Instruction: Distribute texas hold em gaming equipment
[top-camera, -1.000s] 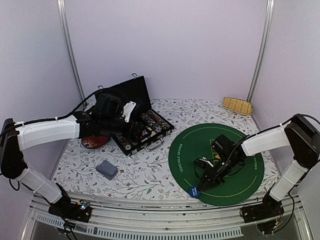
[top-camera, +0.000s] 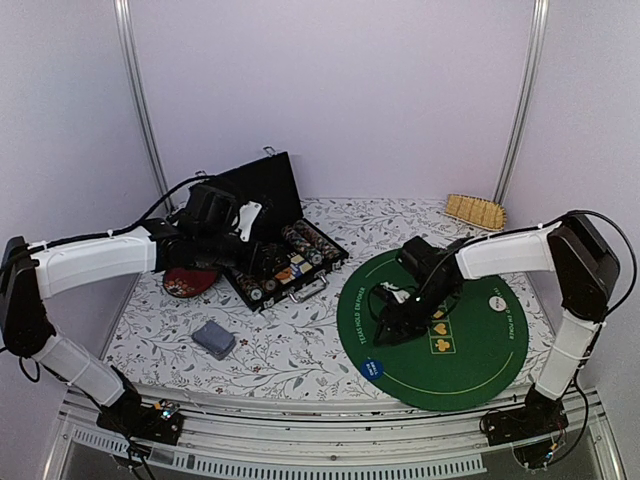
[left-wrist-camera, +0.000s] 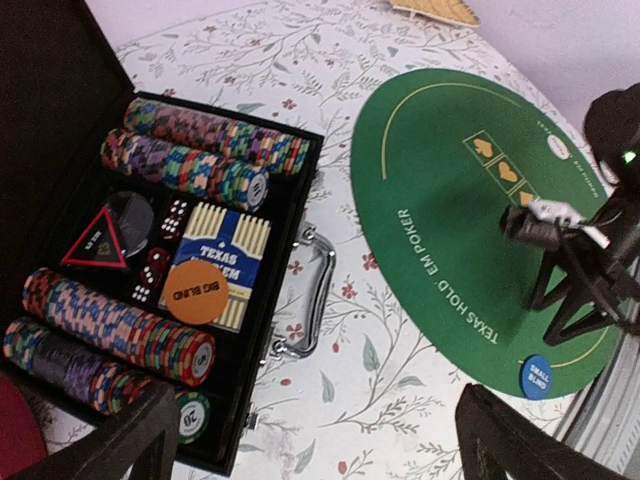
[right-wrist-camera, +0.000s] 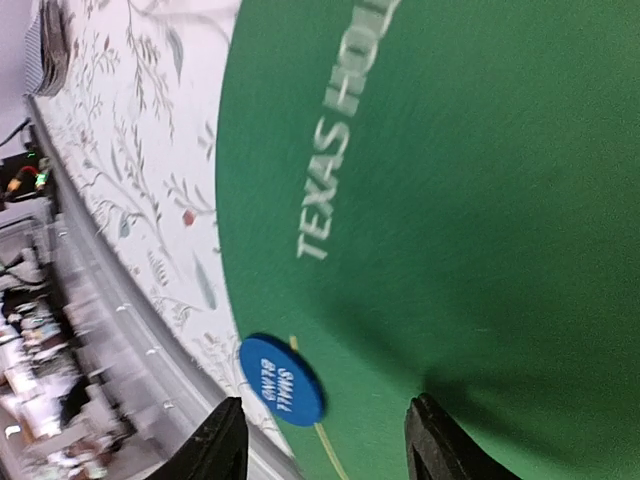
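The blue small blind button (right-wrist-camera: 280, 378) lies on the green mat's front-left edge (top-camera: 460, 375). My right gripper is above the mat behind it, open, nothing between its fingers. My left gripper hangs open over the open chip case (left-wrist-camera: 255, 390). In the left wrist view the case holds chip rows (left-wrist-camera: 120, 330), an orange big blind button (left-wrist-camera: 197, 291), a card deck (left-wrist-camera: 230, 240), red dice (left-wrist-camera: 150, 275) and a triangular marker (left-wrist-camera: 95, 240).
A wicker basket (top-camera: 474, 210) sits at the back right, a red round item (top-camera: 188, 284) left of the case, a grey stack (top-camera: 213, 339) at front left. The front middle of the patterned table is clear.
My right gripper has moved up and back from the small blind button, which now lies further left than a second ago. The left arm has barely moved.
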